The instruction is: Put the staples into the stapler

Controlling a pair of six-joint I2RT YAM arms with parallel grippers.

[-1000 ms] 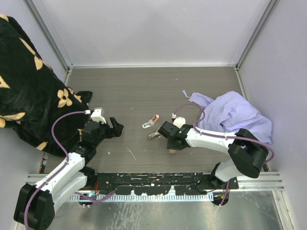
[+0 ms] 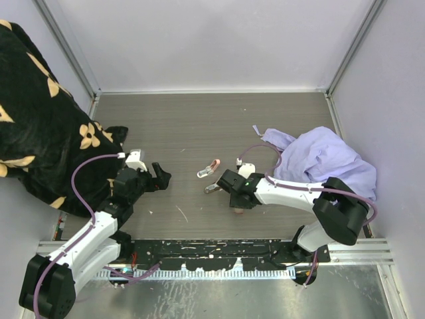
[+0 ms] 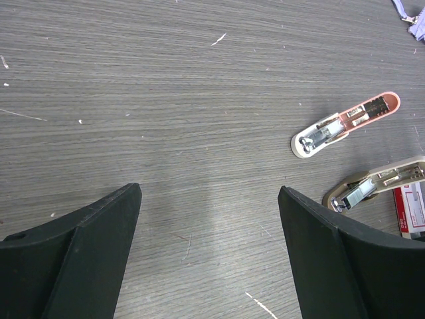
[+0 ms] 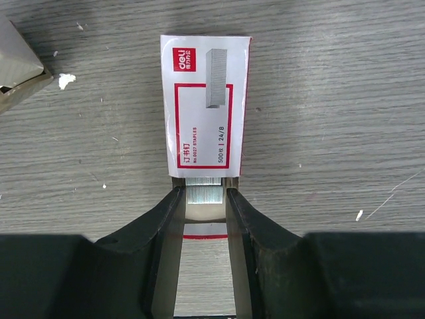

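In the right wrist view the white-and-red staple box (image 4: 202, 133) lies open at its near end, with silver staples (image 4: 204, 194) showing in the opening. My right gripper is part open, its fingertips on either side of those staples; whether they touch cannot be made out. In the left wrist view lie a pink-and-white stapler (image 3: 345, 124) and a grey-beige stapler (image 3: 375, 184), both showing their inner metal parts. My left gripper stands open over bare table, away from both staplers, nothing between its fingers.
A lilac cloth (image 2: 325, 163) is heaped at the right, and a dark flowered blanket (image 2: 53, 119) hangs at the left. The back half of the table is clear between the blanket and the lilac cloth. The grey-beige stapler lies close beside the staple box.
My right arm has shifted very slightly over the staple box. The left arm and the staplers stay where they were.
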